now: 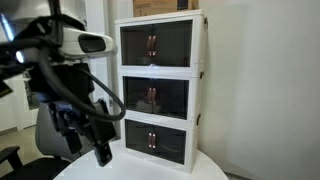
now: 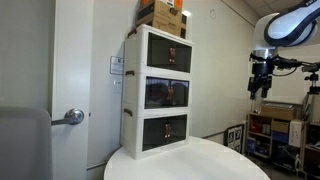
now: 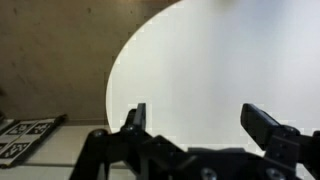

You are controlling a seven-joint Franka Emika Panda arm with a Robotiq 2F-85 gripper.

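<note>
My gripper is open with nothing between its fingers; in the wrist view it hangs over the bare white table. Its fingers (image 3: 258,122) stand far apart. In exterior view 1 the gripper and arm fill the left side, close to the camera and in front of the cabinet. A white cabinet of three stacked units (image 1: 160,90) stands on the table, each unit with dark see-through double doors and copper-coloured handles. All the doors look shut. Exterior view 2 has the arm (image 2: 280,45) at the upper right, well apart from the cabinet (image 2: 157,90).
The round white table (image 2: 205,162) is clear in front of the cabinet. Cardboard boxes (image 2: 162,16) rest on the cabinet's top. A door with a lever handle (image 2: 70,117) is at the left, and shelves with boxes (image 2: 275,128) stand at the far right.
</note>
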